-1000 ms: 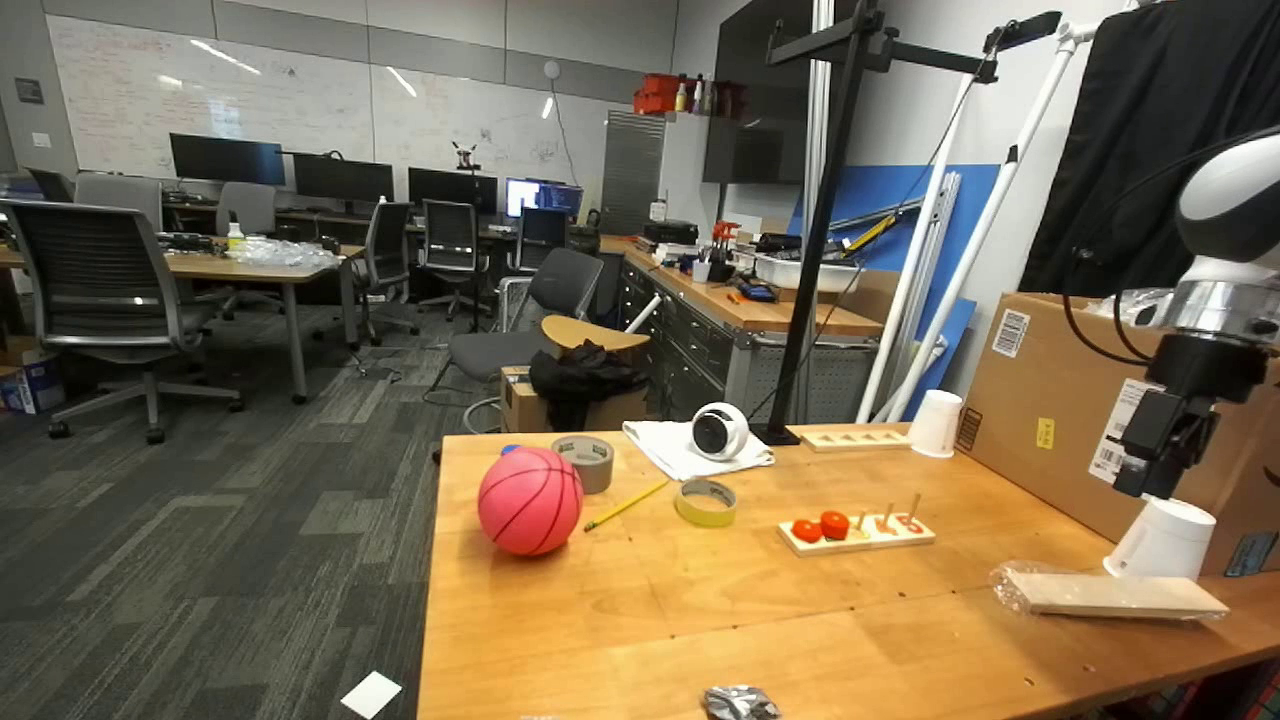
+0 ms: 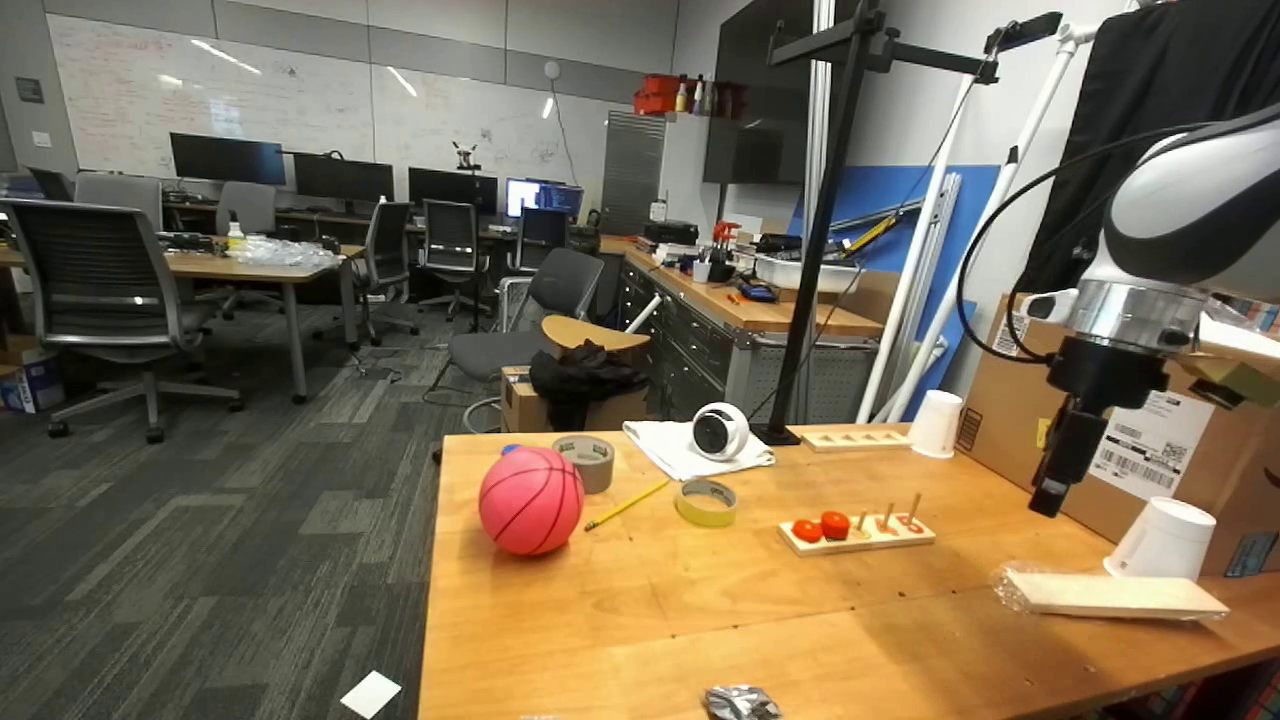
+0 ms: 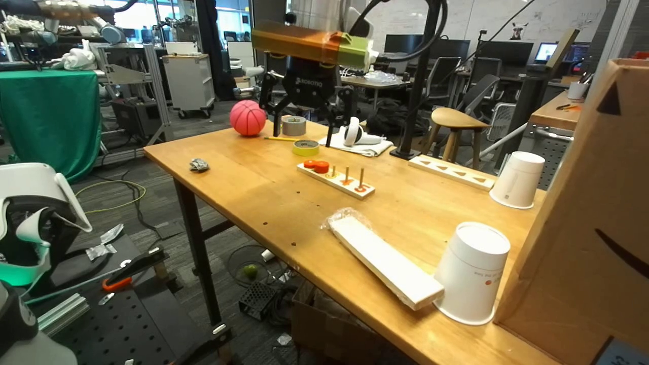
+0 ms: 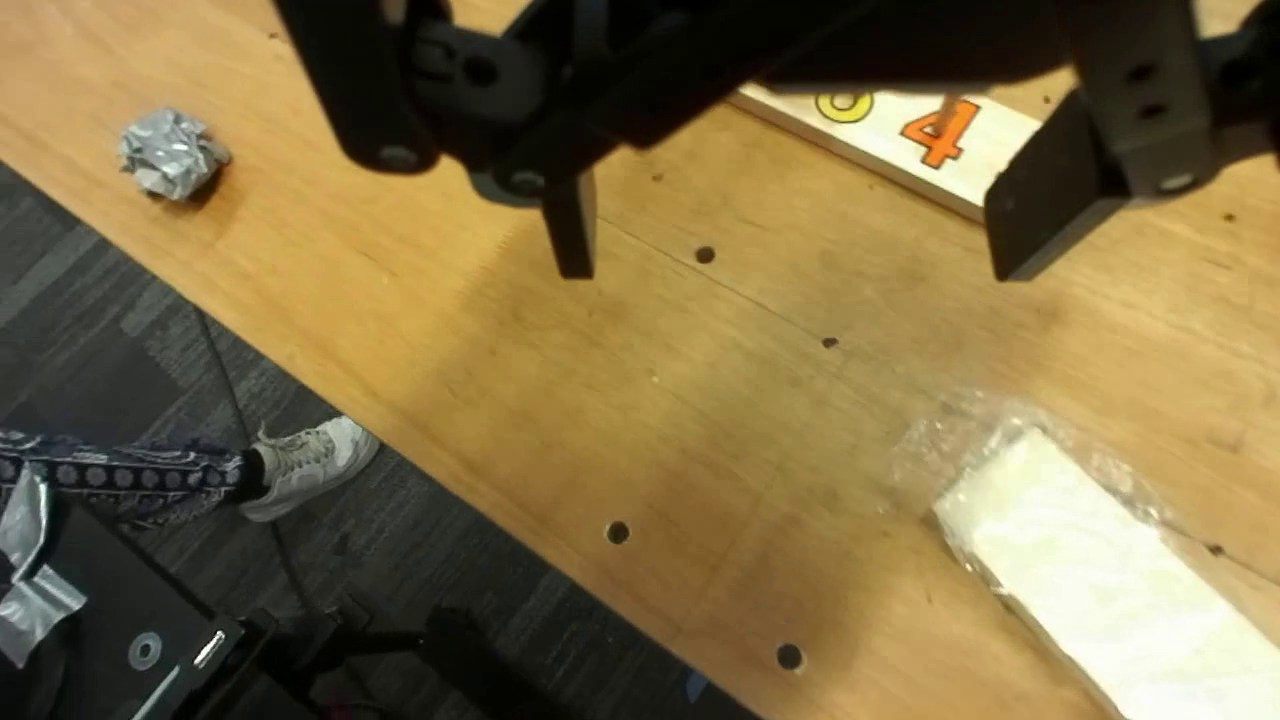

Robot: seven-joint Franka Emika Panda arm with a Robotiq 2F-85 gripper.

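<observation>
My gripper hangs open above the wooden table point(image 4: 504, 396), nothing between its fingers. In the second exterior view its two fingers point down, well apart, above the table. A numbered peg board point(image 3: 340, 181) carries two red-orange pieces point(image 3: 321, 167) at one end and bare pegs at the other; the wrist view shows part of this board point(image 4: 888, 144) behind the gripper. A white block partly in clear wrap point(image 3: 383, 258) lies toward the table's near side. The crumpled silver ball point(image 4: 172, 154) rests near the table edge.
Two upturned white cups point(image 3: 473, 272) stand by the cardboard box point(image 3: 584, 213). A pink ball point(image 2: 531, 500), grey tape roll point(image 2: 585, 462), yellow tape roll point(image 2: 705, 503), pencil point(image 2: 626, 505) and white VR controller point(image 2: 720, 432) on a cloth occupy the far side. The front middle is bare.
In the first exterior view, the arm and gripper have moved left, away from above the near white cup. The objects on the table look unmoved.
</observation>
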